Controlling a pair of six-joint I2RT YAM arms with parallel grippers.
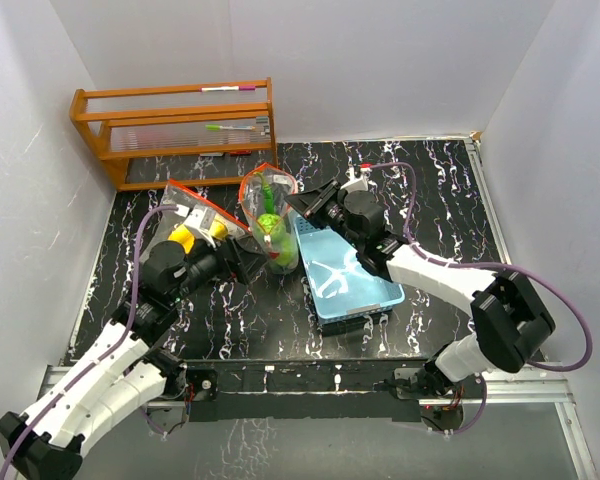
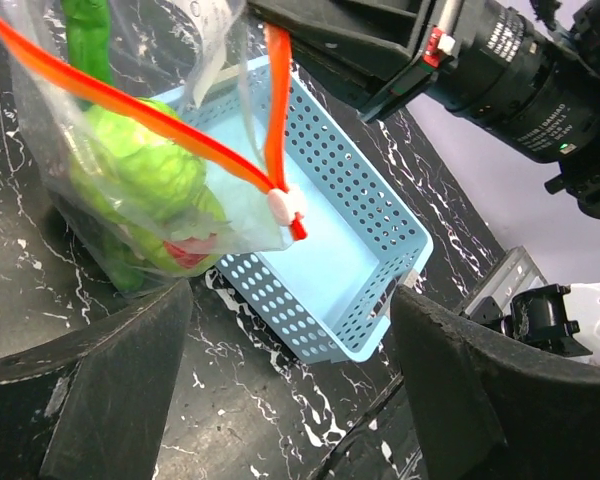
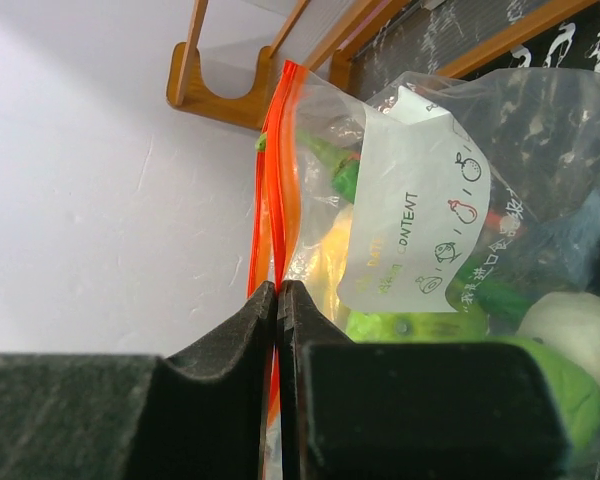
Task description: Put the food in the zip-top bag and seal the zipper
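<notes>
A clear zip bag (image 1: 280, 240) with an orange zipper rim holds green and red food and stands near the middle of the table. Its zipper rim (image 2: 140, 110) gapes apart in the left wrist view, with a white slider (image 2: 285, 205) at the near corner. My right gripper is shut on the orange rim at the bag's right side. My left gripper stands open beside the bag's near end, nothing between its fingers. Green leafy food (image 2: 145, 165) shows through the plastic. A printed label (image 3: 420, 210) is on the bag.
A second bag (image 1: 195, 225) with yellow food stands to the left, partly behind my left arm. An empty blue basket (image 1: 345, 275) sits right of the held bag. A wooden rack (image 1: 180, 135) is at the back left. Dark tabletop lies clear in front.
</notes>
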